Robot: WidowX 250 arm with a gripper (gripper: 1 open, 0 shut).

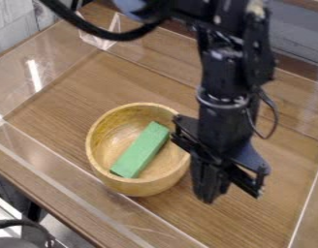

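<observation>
A tan bowl [119, 132] sits on the wooden table left of centre, with a green rectangular block [141, 151] lying inside it. My black gripper [219, 174] is low at the right, just beside the bowl's right rim, pointing down at the table. It looks shut; I see nothing held between its fingers, though the tips are partly hard to make out against the dark body.
The wooden table [71, 58] is clear around the bowl at the back left and along the front. The arm fills much of the upper middle and right of the view.
</observation>
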